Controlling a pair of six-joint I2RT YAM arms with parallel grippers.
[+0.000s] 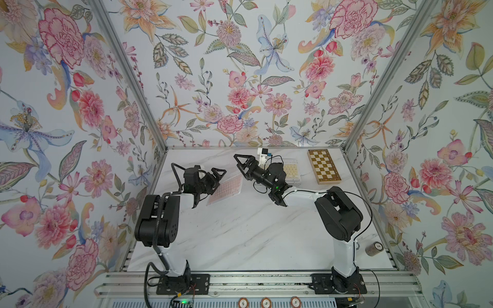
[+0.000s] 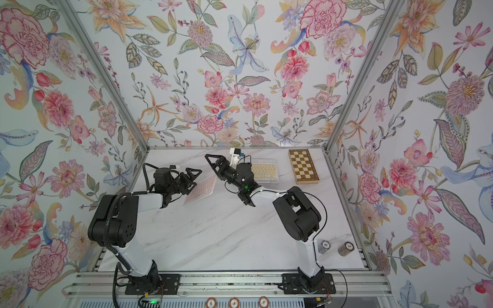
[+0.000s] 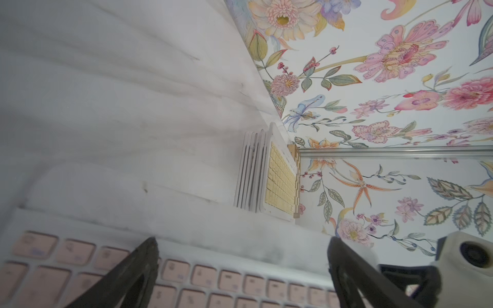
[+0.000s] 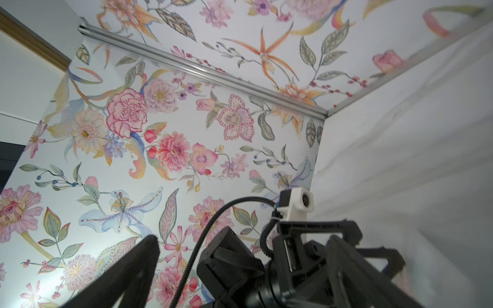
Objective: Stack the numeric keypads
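My left gripper [image 1: 220, 179] stands open at the upper left corner of the pink keypad [image 1: 225, 190]. In the left wrist view the pink-keyed board [image 3: 205, 277] runs across below its widely parted fingers [image 3: 138, 274]. The keypad is slanted, its right end pointing to the back; whether it lies flat I cannot tell. Behind it, a yellow-keyed keypad [image 2: 264, 172] tops a stack of several white boards [image 3: 251, 169]. My right gripper [image 1: 239, 162] is open and empty, up in front of the stack's left side. The right arm partly covers the stack in the top left view.
A checkered wooden board [image 1: 324, 166] lies at the back right, to the right of the stack. A grey cylinder [image 1: 374, 248] stands in the front right corner. Much of the front middle of the table is clear.
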